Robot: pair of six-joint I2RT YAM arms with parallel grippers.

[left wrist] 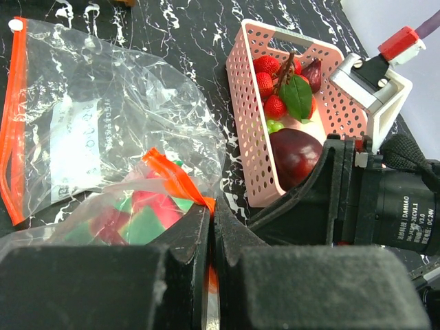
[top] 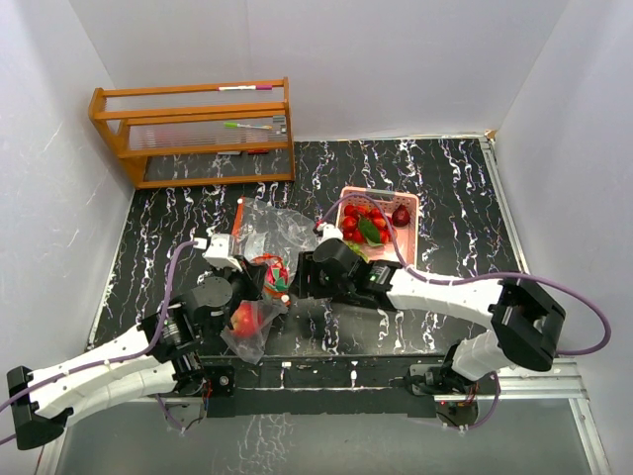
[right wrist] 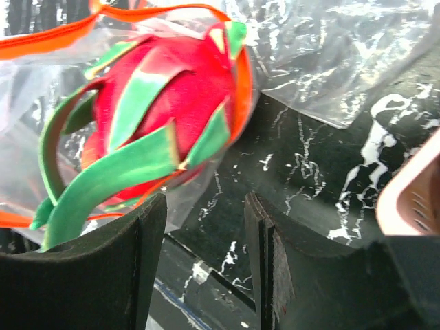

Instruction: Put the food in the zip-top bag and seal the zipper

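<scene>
My left gripper is shut on the orange zipper edge (left wrist: 172, 172) of a clear bag. Inside that bag is red-and-green soft food (right wrist: 158, 103), like a dragon fruit, at the open mouth in the right wrist view. A second bag section holds a red round item (top: 244, 317) below my left gripper in the top view. My right gripper stands part open just right of the bag's mouth, nothing between its fingers. Another clear bag (left wrist: 82, 137) lies flat behind.
A pink basket (left wrist: 240, 103) with strawberries, leaf, onion and a dark red fruit stands to the back right. A wooden rack (top: 193, 109) is at the back left. The dark marbled table is clear at the far right.
</scene>
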